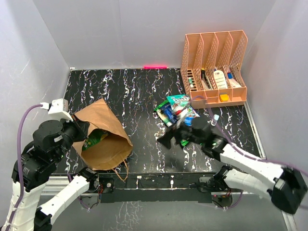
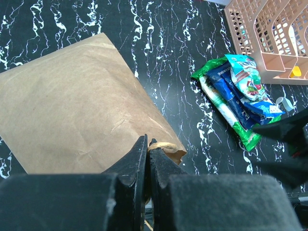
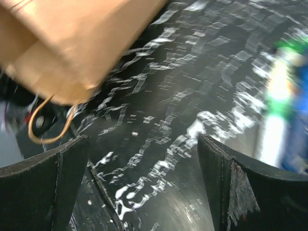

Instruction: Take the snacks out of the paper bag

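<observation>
The brown paper bag [image 1: 107, 151] lies on its side at the left, its mouth toward the front, a green packet [image 1: 95, 139] visible inside. My left gripper is shut at the bag's upper edge, pinching what looks like a twisted paper handle. My right gripper [image 1: 172, 136], blurred by motion, stands open between the bag and a pile of snack packets in green, blue and turquoise; in the right wrist view nothing shows between its fingers.
An orange divided organiser [image 1: 214, 101] with stationery stands at the back right. A pink strip [image 1: 155, 66] lies at the back edge. The black marble-patterned table [image 1: 127, 86] is clear at the back middle.
</observation>
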